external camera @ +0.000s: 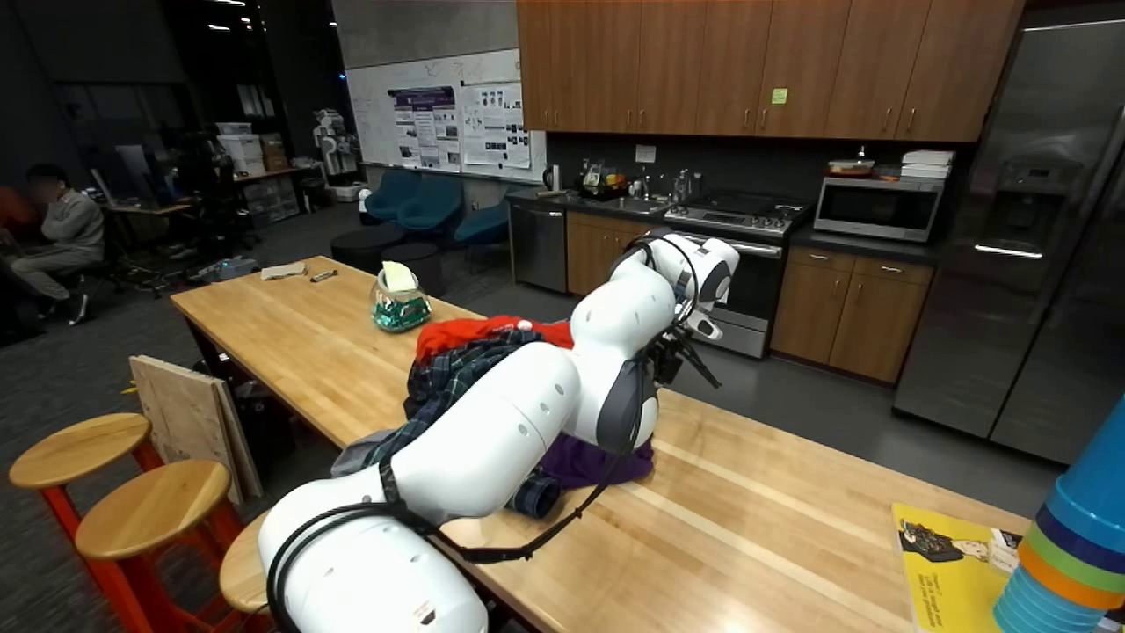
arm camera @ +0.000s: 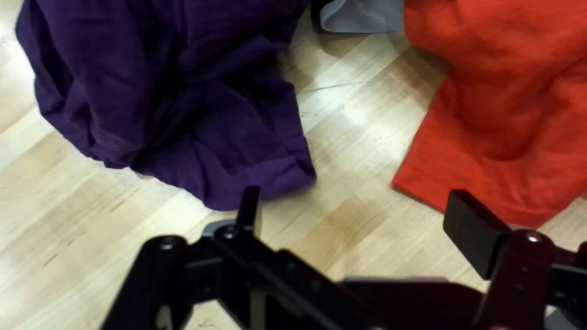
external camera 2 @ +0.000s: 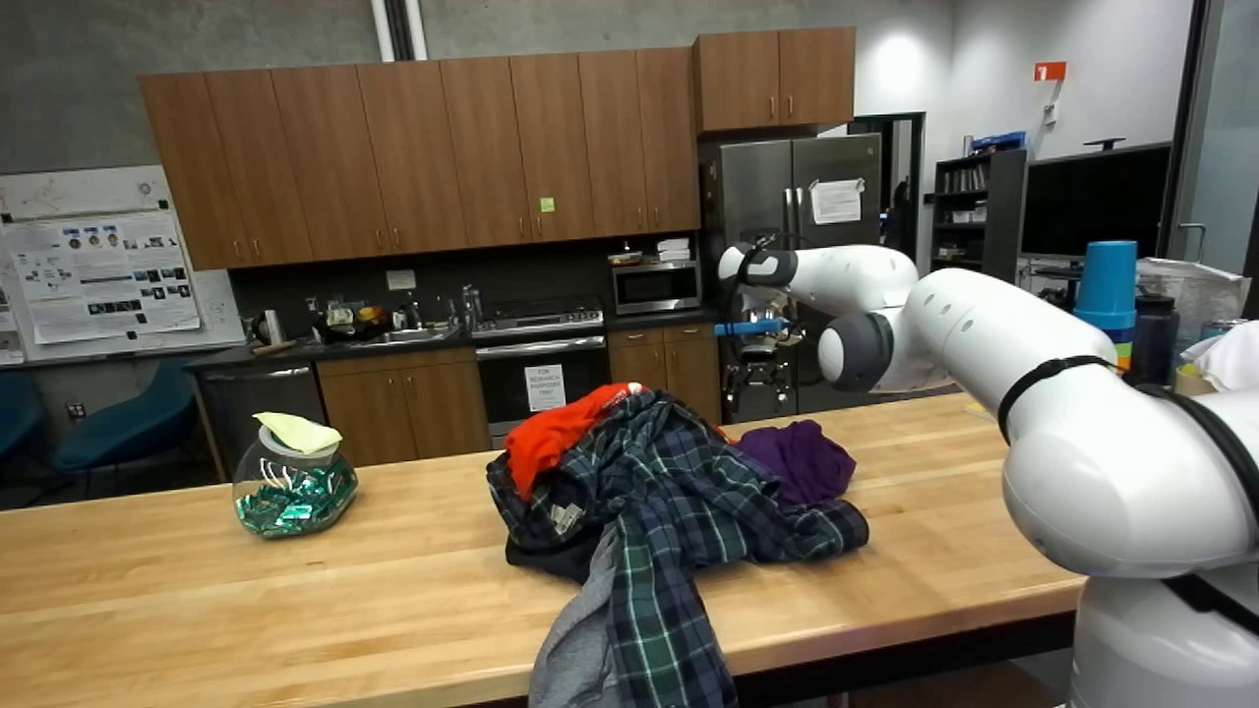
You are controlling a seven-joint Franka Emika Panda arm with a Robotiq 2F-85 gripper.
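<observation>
A heap of clothes lies on the wooden table: a dark plaid shirt (external camera 2: 708, 507), a red cloth (external camera 2: 564, 437), a purple cloth (external camera 2: 800, 460) and a grey cloth (external camera 2: 580, 643) draping over the front edge. My gripper (external camera 2: 757, 395) hangs on the far side of the heap, near the purple cloth. In the wrist view the gripper is open, its fingers wide apart with bare wood and the edges of the purple and red cloths seen between them. Left of it spreads the purple cloth (arm camera: 165, 99); to the right lies the red cloth (arm camera: 506, 121). In exterior view 1 the arm hides part of the heap.
A glass jar of green-wrapped items (external camera 2: 295, 484), with a yellow cloth on top, stands left of the heap. Stacked blue cups (external camera: 1081, 527) and a yellow magazine (external camera: 954, 570) occupy the table's right end. Bare tabletop (external camera: 759, 506) stretches between them and the arm.
</observation>
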